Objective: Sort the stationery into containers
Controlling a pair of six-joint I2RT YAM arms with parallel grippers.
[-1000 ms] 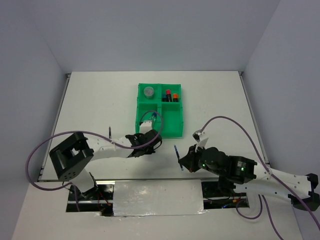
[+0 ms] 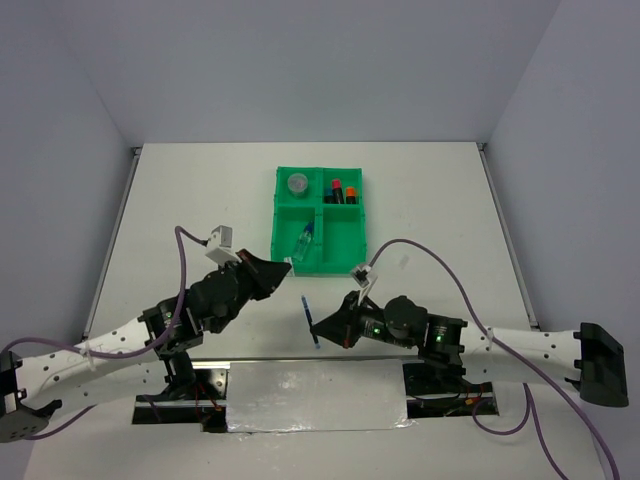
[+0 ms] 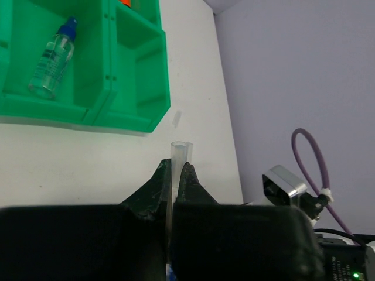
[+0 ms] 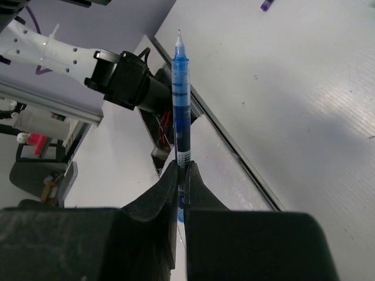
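A slim blue pen [image 4: 181,99] with its bare tip pointing up in the right wrist view is pinched by my shut right gripper, right of the front middle in the top view [image 2: 316,327]. My left gripper is shut on a clear, tube-like piece, perhaps a pen cap [image 3: 180,153]. In the top view this gripper [image 2: 284,268] is just in front of the green tray's [image 2: 319,232] near left side. A clear blue-topped bottle [image 2: 304,240] lies in the tray's near left compartment. The near right one is empty.
The far left compartment holds a round clear container [image 2: 298,184]; the far right one has red-topped [image 2: 337,190] and orange-topped [image 2: 351,194] items. A purple pen end [image 4: 266,5] lies on the table. Table space right of the tray is clear.
The left arm has swung, its gripper moving left and a little toward the tray. My right gripper has carried the blue pen leftward. The tray's contents look unchanged.
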